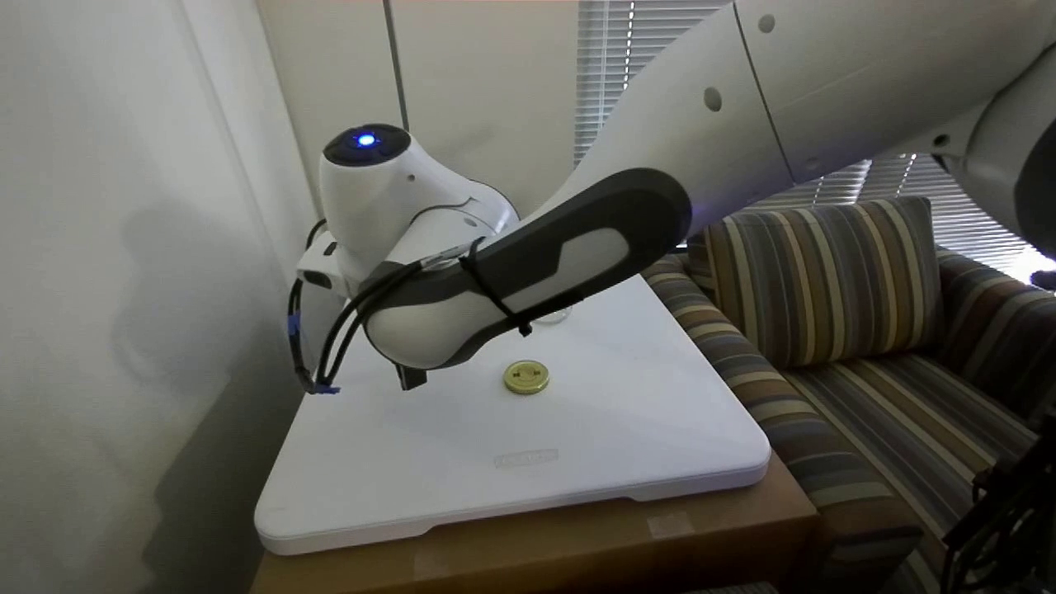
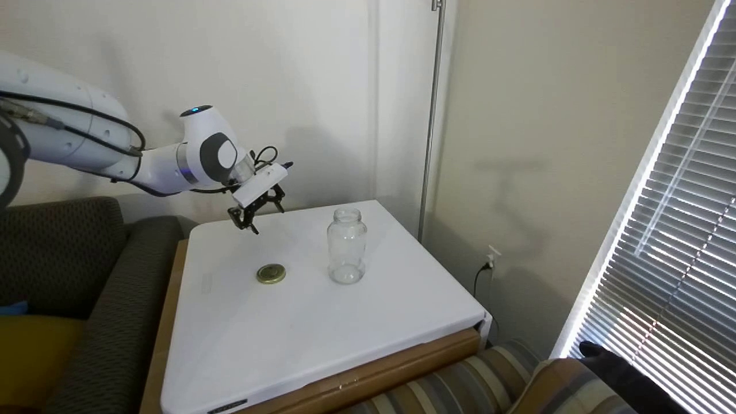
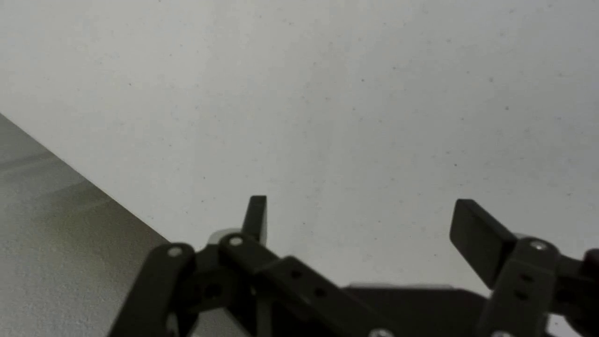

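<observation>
My gripper [image 2: 269, 222] hangs above the far side of the white table, its two black fingers [image 3: 481, 238] spread wide. Only bare tabletop shows between them in the wrist view, so it is open and empty. A gold lid [image 2: 271, 273] lies flat on the table, apart from the gripper and nearer the middle; exterior view 1 shows the same lid [image 1: 525, 376] to the right of the gripper. To the right of the lid in exterior view 2, a clear glass jar [image 2: 346, 246] stands upright with its mouth uncovered. The arm hides most of that jar in exterior view 1.
The white tabletop [image 2: 303, 345] is otherwise clear. A wall [image 1: 119, 297] runs close along the side where the gripper is. A striped couch [image 1: 841, 475] borders the opposite side. The table's edge [image 3: 90, 180] crosses the wrist view at left.
</observation>
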